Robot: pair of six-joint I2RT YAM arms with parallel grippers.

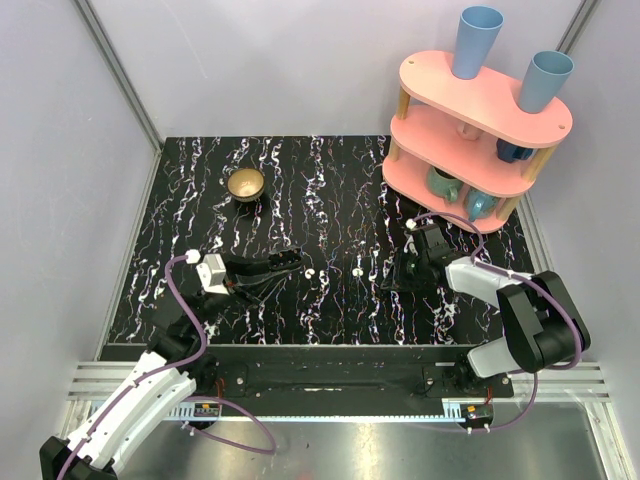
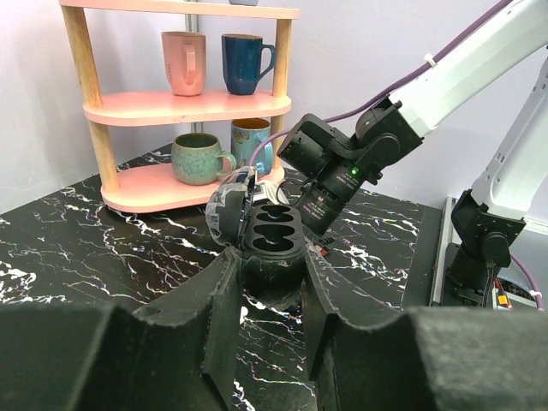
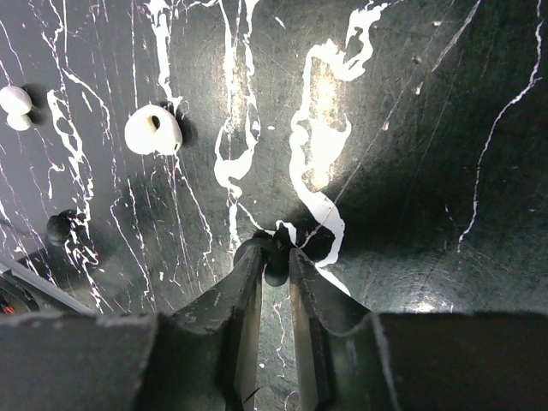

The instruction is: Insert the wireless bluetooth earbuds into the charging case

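My left gripper is shut on a black charging case, whose cover stands open and whose face shows several round hollows. From above, the case is held over the left half of the table. My right gripper is low over the right side of the table, its fingers part open around a small black earbud. A gap shows between the fingers, and contact is hard to make out. Two white earbud-like pieces lie on the marble, and a small black piece lies nearby.
A pink three-tier shelf with cups and mugs stands at the back right, close behind my right arm. A small golden bowl sits at the back left. Between the arms, the dark marble table is mostly bare.
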